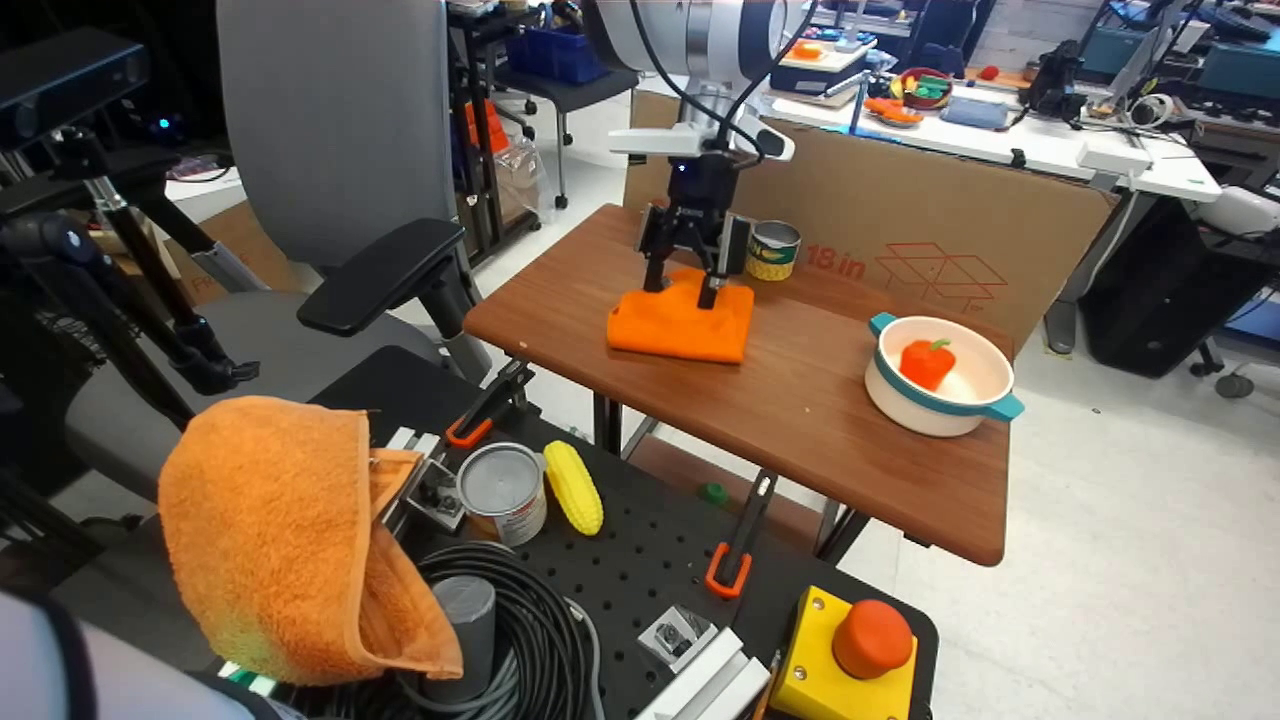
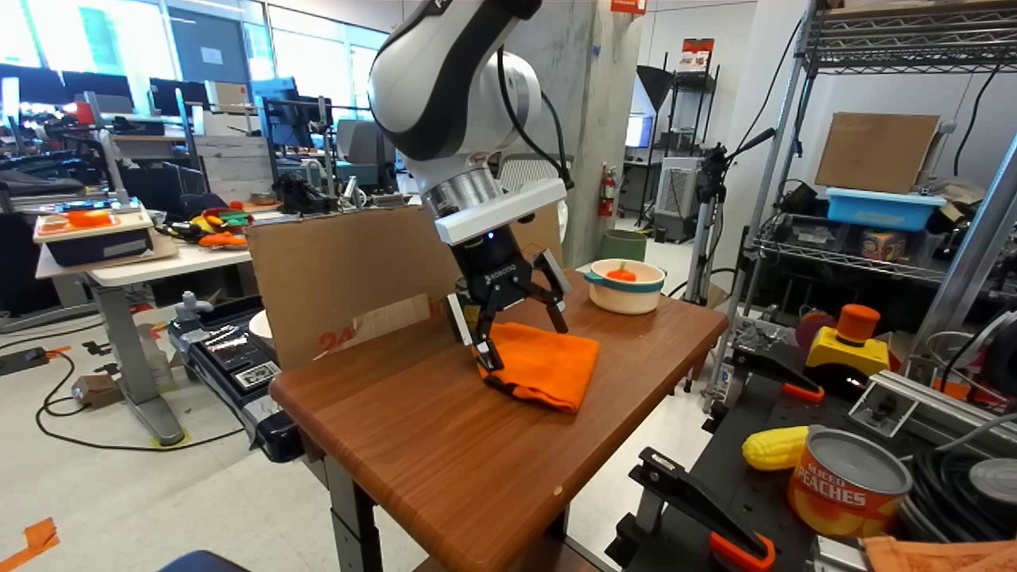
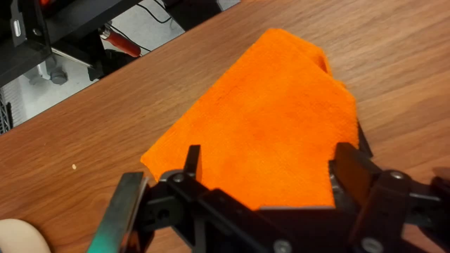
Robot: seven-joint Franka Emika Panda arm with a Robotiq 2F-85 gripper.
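A folded orange cloth (image 1: pixel 679 332) lies on the brown wooden table (image 2: pixel 429 457). Over its back part, my gripper (image 1: pixel 681 289) points down with the fingers spread wide. The wrist view has the cloth (image 3: pixel 261 114) filling the space ahead of and between the two fingers, and my gripper is open around its near end. One fingertip (image 2: pixel 491 362) is at the cloth's edge in exterior view 2; whether it touches cloth or table I cannot tell. A dark strip (image 3: pixel 363 141) shows from beneath the cloth's right edge.
A white pot with teal handles (image 1: pixel 894 390) holds an orange-red pepper (image 1: pixel 926 362) at the table's far end. Close behind my gripper stands a can (image 1: pixel 773 252). Cardboard (image 1: pixel 912 204) borders the back edge. The table between cloth and pot is clear.
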